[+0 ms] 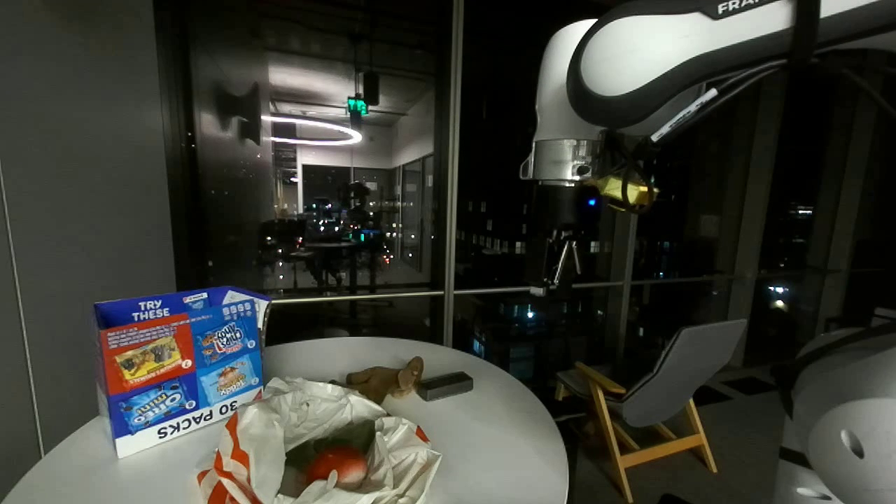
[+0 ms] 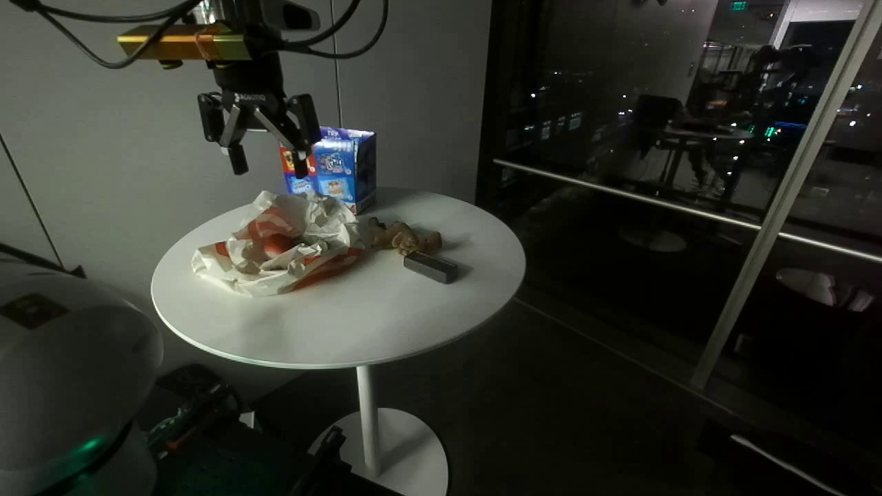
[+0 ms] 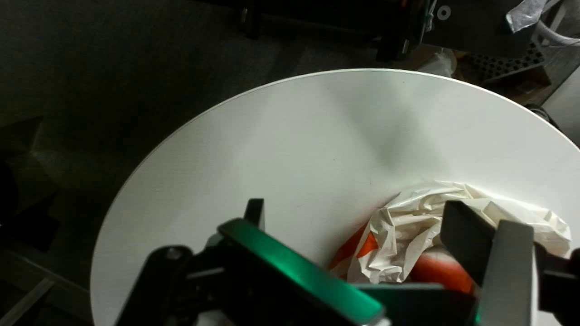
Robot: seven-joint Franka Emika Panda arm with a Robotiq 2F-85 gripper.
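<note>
My gripper (image 2: pixel 270 169) hangs high above the round white table (image 2: pixel 347 331), its two fingers spread wide with nothing between them. A crumpled white and orange paper bag (image 1: pixel 302 411) lies open on the table, and a round red object (image 1: pixel 337 465) rests inside it. From the wrist, the bag (image 3: pixel 405 228) and the red object (image 3: pixel 443 270) appear at lower right, partly hidden behind one finger. Beyond the bag lies a brown, lumpy object (image 1: pixel 386 379), possibly a soft toy. Touching or very near it is a dark rectangular block (image 1: pixel 445 386).
A blue and red snack box (image 1: pixel 180 369) stands upright behind the bag. The near part of the table is bare. A grey chair with wooden legs (image 1: pixel 684 378) stands beyond the table, near the windows.
</note>
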